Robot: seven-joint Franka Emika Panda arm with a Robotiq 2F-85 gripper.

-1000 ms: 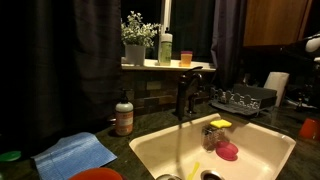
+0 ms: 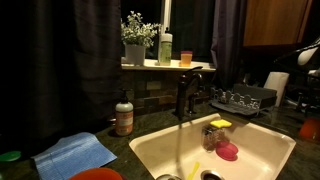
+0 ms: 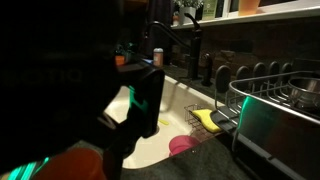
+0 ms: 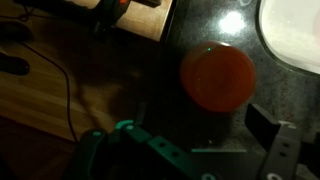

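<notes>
In the wrist view, a round orange-red object (image 4: pixel 217 77) lies on the dark countertop (image 4: pixel 190 35), close to the pale sink edge (image 4: pixel 290 30). My gripper is open, its dark fingers apart near the bottom of that view. Nothing shows between them, and the round object appears just beyond the gap. Exterior view 1 has an orange-red item (image 2: pixel 310 128) on the counter at the right. In exterior view 2 the dark arm (image 3: pixel 60 70) blocks much of the left side, with an orange-red shape (image 3: pixel 72 163) partly behind it.
The white sink (image 2: pixel 165 150) holds a pink bowl (image 2: pixel 227 152); a yellow sponge (image 2: pixel 221 123) sits in a caddy. A black faucet (image 2: pixel 184 95) rises behind. The dish rack (image 2: pixel 245 97), soap bottle (image 2: pixel 124 116), blue cloth (image 2: pixel 73 157) and red bowl (image 2: pixel 97 174) surround the sink.
The pale part of the arm at the right edge of exterior view 1 sits slightly lower than before. The objects around the sink have not moved.
</notes>
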